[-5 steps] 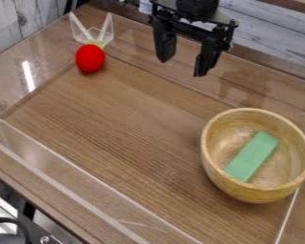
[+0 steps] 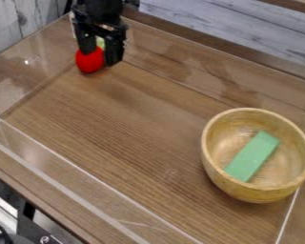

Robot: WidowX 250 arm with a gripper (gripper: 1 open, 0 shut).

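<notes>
My black gripper (image 2: 96,48) is at the upper left, low over a red round object (image 2: 89,62), which it partly covers. The gripper is open. Something pale green shows behind it, mostly hidden. I cannot tell whether the fingers touch the red object.
A wooden bowl (image 2: 216,135) with a green block (image 2: 252,155) inside stands at the lower right. The middle of the wooden table (image 2: 130,162) is clear. Walls border the table's left and back.
My gripper has moved left from the upper middle to over the red object, now partly hiding it. The bowl and green block have not moved.
</notes>
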